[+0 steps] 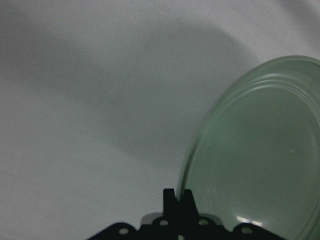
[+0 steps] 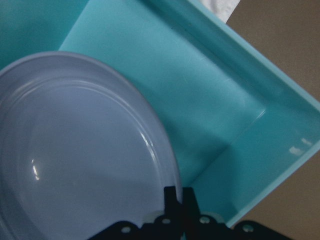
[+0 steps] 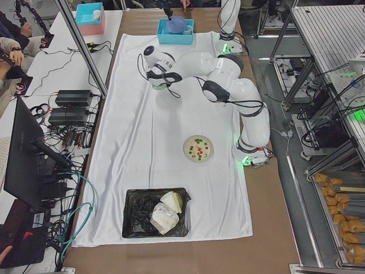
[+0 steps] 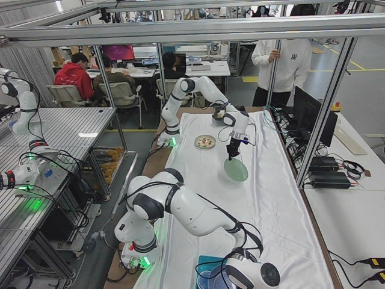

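Observation:
A green plate [image 4: 236,170] [image 1: 255,155] hangs tilted above the white cloth, its rim in my left gripper [image 4: 232,153], which is shut on it. The arm largely hides it in the camera left view. A lavender-blue plate [image 3: 175,24] [image 2: 85,140] is in the light blue bin [image 3: 174,40] [image 2: 265,75] at the far end of the table, with my right gripper shut on its rim.
A round dish [image 3: 198,148] with small coloured pieces rests on the cloth. A black lined tray [image 3: 137,225] with pale wrapped items stands at the table's near end. The cloth [image 3: 122,148] left of the dish is clear.

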